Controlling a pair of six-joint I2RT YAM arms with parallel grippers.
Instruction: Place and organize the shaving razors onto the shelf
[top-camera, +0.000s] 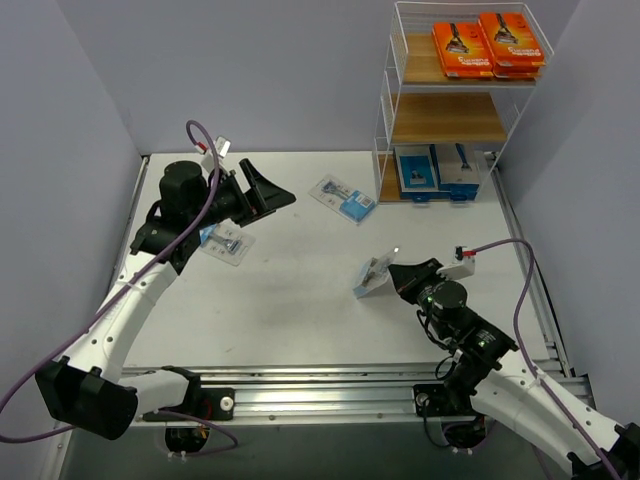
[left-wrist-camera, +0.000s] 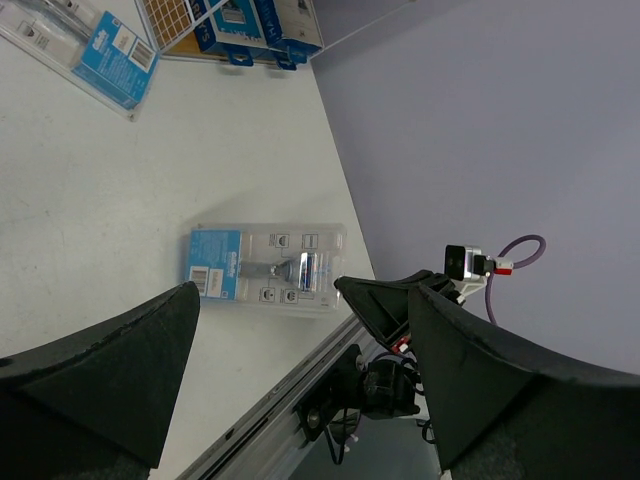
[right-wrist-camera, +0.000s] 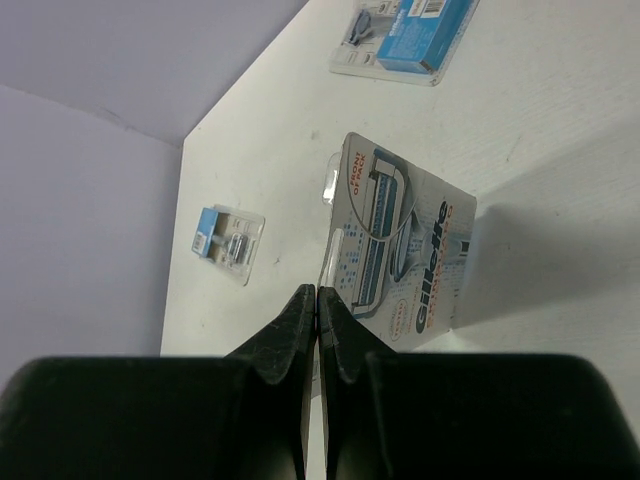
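A Gillette razor pack (right-wrist-camera: 405, 240) stands tilted over the table, its thin edge between the fingertips of my right gripper, which is shut on it. From above, the same pack (top-camera: 372, 277) is seen nearly edge-on beside that gripper (top-camera: 394, 268). My left gripper (top-camera: 274, 182) is open and empty, held above the table's left half. Another blister pack (top-camera: 343, 199) lies flat near the shelf (top-camera: 450, 118). One more pack (top-camera: 228, 243) lies partly hidden beneath the left arm.
Orange boxes (top-camera: 488, 42) fill the shelf's top tier, and blue packs (top-camera: 437, 172) stand on its bottom tier. The middle tier (top-camera: 448, 118) is bare. Open white table (top-camera: 290, 300) fills the middle and front.
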